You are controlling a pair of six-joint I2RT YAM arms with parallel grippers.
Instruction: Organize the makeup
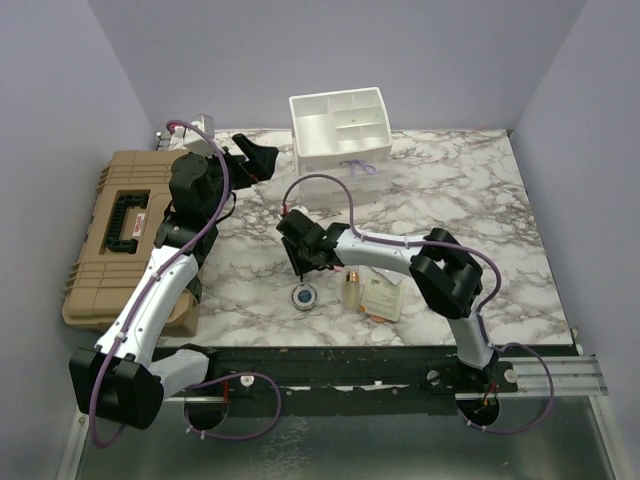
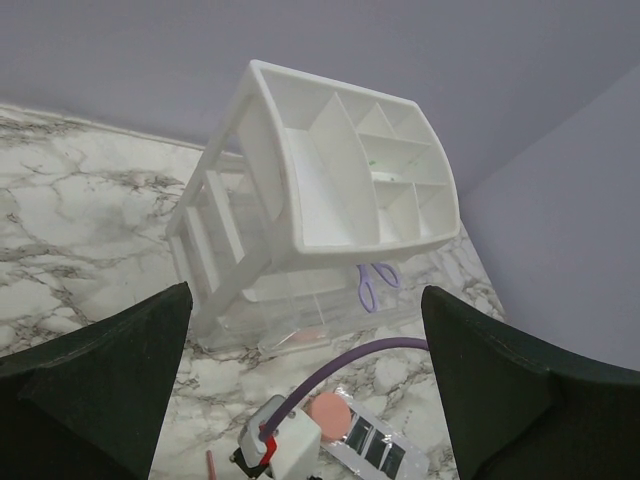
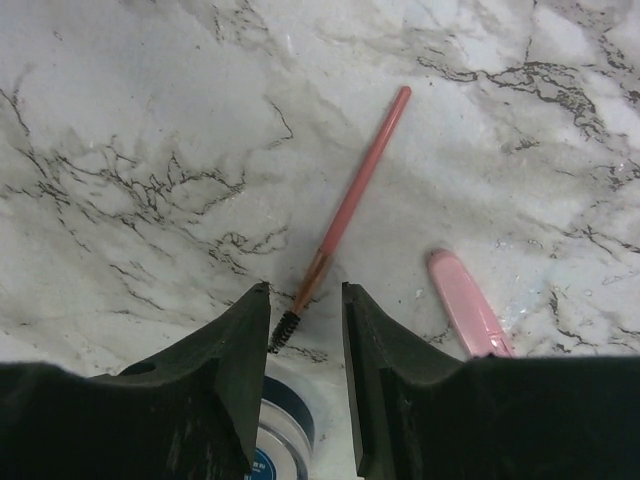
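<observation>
A thin pink brush (image 3: 356, 190) with a dark tip lies on the marble table, directly under my right gripper, which is open around its lower part, low over it. A pink tube (image 3: 465, 300) lies to its right; a round silver-lidded container (image 1: 304, 297) sits just in front. My left gripper (image 1: 255, 160) stands open and raised at the back left, holding nothing. The white organizer (image 1: 340, 130), with compartments and clear drawers, stands at the back; lilac scissor handles (image 2: 372, 282) show in it.
A gold bottle (image 1: 351, 291) and a flat palette (image 1: 383, 300) lie front centre. A tan case (image 1: 120, 280) fills the left side. The right part of the table is mostly clear.
</observation>
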